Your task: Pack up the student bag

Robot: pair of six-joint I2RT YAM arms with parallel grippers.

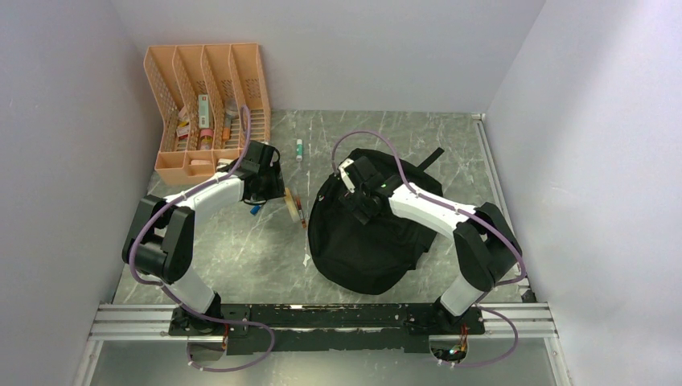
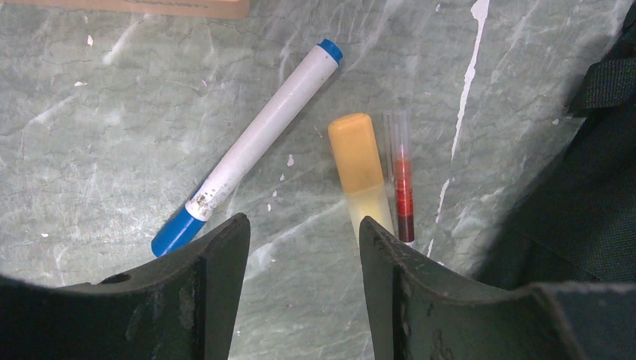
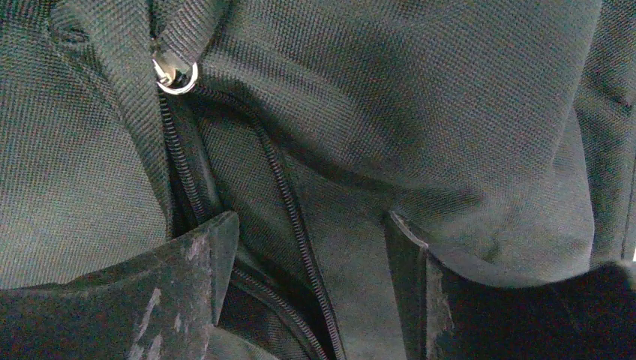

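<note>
A black bag lies on the right half of the table. Close over it, my right gripper is open, with a partly unzipped opening showing below and between its fingers. My left gripper stands open above the table, left of the bag, nothing between its fingers. In the left wrist view a white marker with blue ends lies slanted ahead of the left finger. An orange-and-clear stick-shaped item and a thin red pen lie side by side ahead of the right finger, its tip near the orange item's lower end.
An orange divided organizer stands at the back left, holding several items. A small green-and-white tube lies alone behind the bag's left side. The front left of the table is bare. Walls close off the back and both sides.
</note>
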